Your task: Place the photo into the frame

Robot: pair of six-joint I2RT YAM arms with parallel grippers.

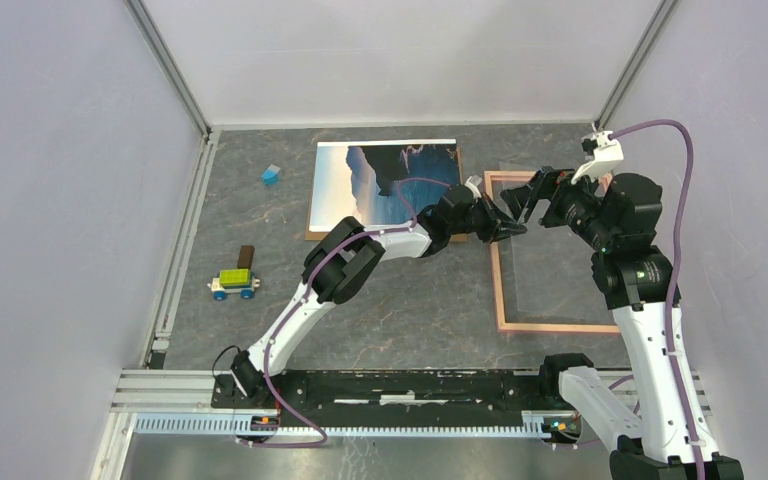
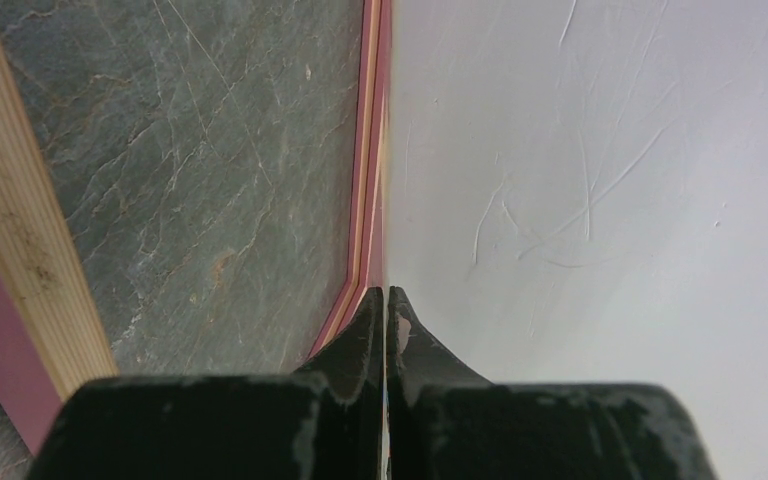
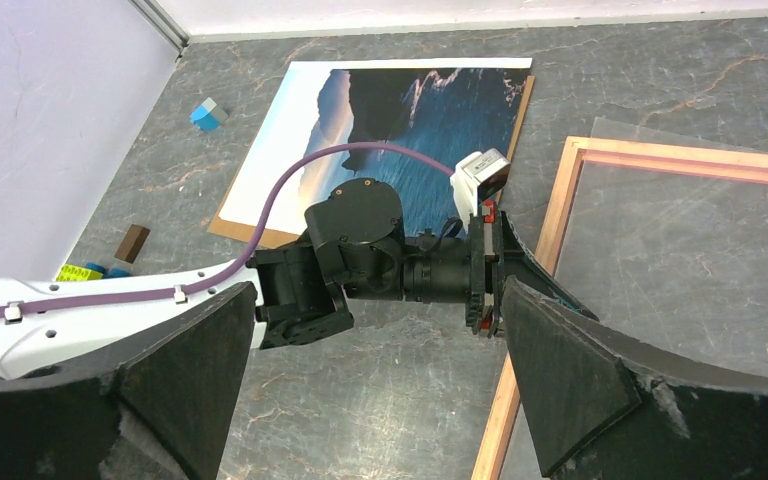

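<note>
The photo [image 1: 385, 185], a coast with blue water, lies face up on a brown backing board [image 1: 315, 236] at the back middle. To its right is the wooden picture frame [image 1: 498, 290], flat on the table. A clear sheet [image 3: 660, 230] spreads over the frame's opening, its far end reaching past the far rail. My left gripper is shut on this sheet's edge near the frame's left rail; in that wrist view the sheet looks pale and scratched. Above the frame, my right gripper stands open, nothing between its fingers.
A toy cart with a yellow-green block [image 1: 234, 277], a brown block [image 1: 246, 257] and a blue block [image 1: 270, 174] occupy the left side. The left arm crosses the middle of the table and covers the photo's lower right corner. Bare table lies before the photo.
</note>
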